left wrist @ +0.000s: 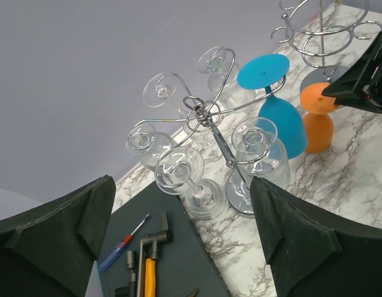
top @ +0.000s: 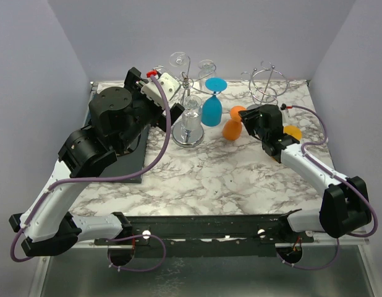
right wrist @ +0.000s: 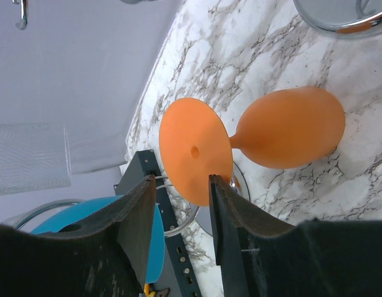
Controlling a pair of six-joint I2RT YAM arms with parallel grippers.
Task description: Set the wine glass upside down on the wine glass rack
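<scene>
An orange wine glass (top: 232, 130) stands upside down, bowl low and base (right wrist: 194, 151) on top, beside a blue glass (top: 212, 111). A metal prong of the left rack runs up to the orange base in the right wrist view; I cannot tell whether it carries the glass. My right gripper has its fingers apart, tips at the near edge of that base, with one finger (right wrist: 217, 192) overlapping it. On the left, my left gripper is open and empty, beside the clear glasses (left wrist: 262, 154).
A second metal rack (top: 265, 80) stands back right. Something yellow (top: 293, 132) shows beside my right hand, partly hidden. Tools lie on a dark mat (left wrist: 172, 260) at left. The marble table's front middle (top: 209, 179) is clear.
</scene>
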